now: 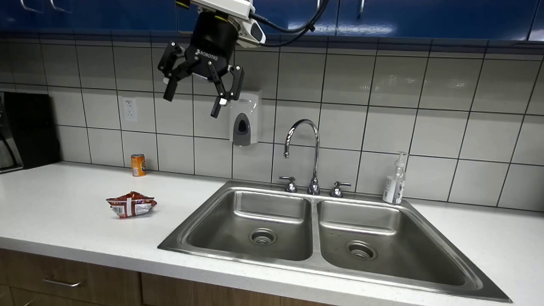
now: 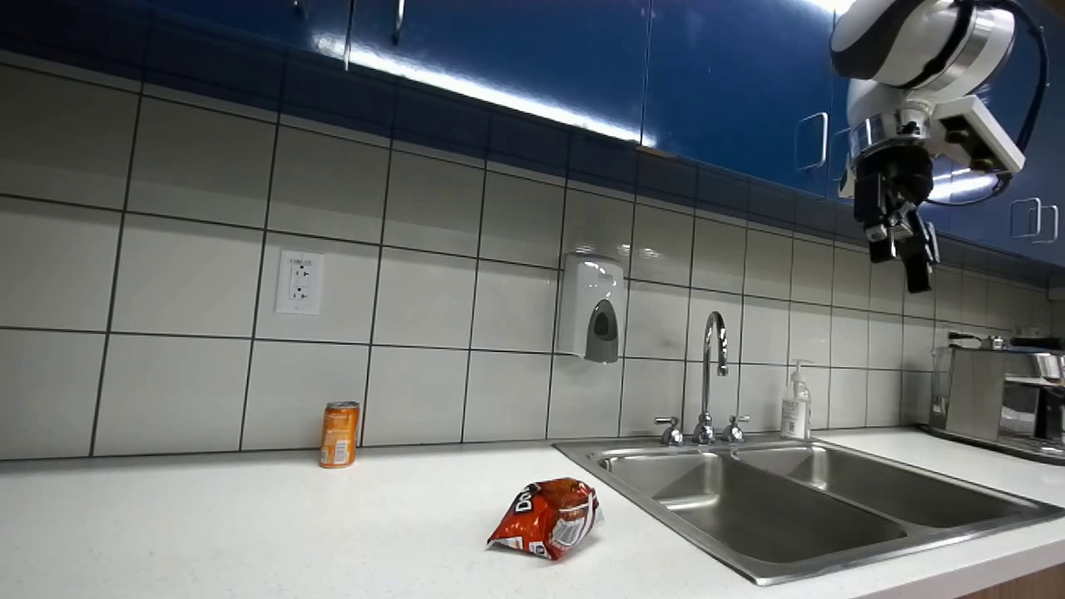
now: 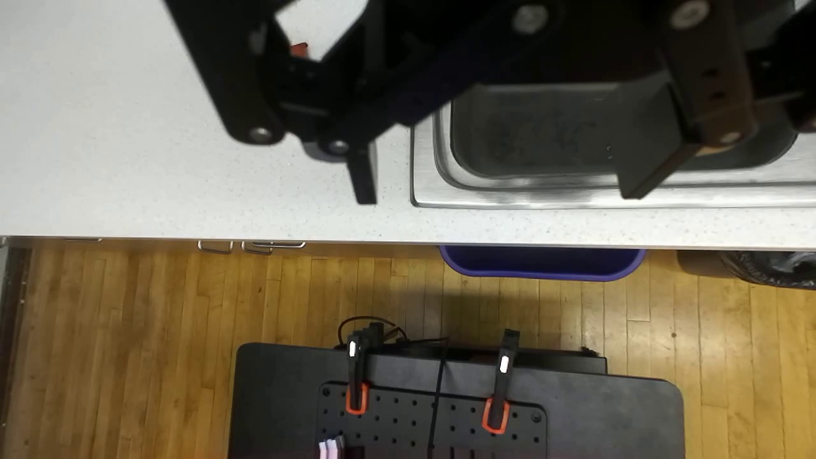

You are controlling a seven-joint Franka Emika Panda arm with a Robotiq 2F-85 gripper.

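Note:
My gripper [image 1: 192,106] hangs high above the counter, open, with nothing between its fingers. From the wrist view, its two fingers are spread wide over the counter edge and the sink. A crumpled red chip bag [image 1: 131,205] lies on the white counter, left of the sink; in exterior view 2 the bag [image 2: 547,517] shows its red side. Only a sliver of red [image 3: 299,50] appears behind the gripper's linkage in the wrist view. An orange can [image 1: 138,165] stands upright near the tiled wall, behind the bag and apart from it.
A double steel sink [image 1: 314,229] with empty basins takes up the middle and right, its tall faucet [image 1: 314,158] behind. A pump bottle [image 1: 395,181] stands at its back right corner. A soap dispenser [image 1: 245,118] hangs on the wall. Left of the bag, the counter is clear.

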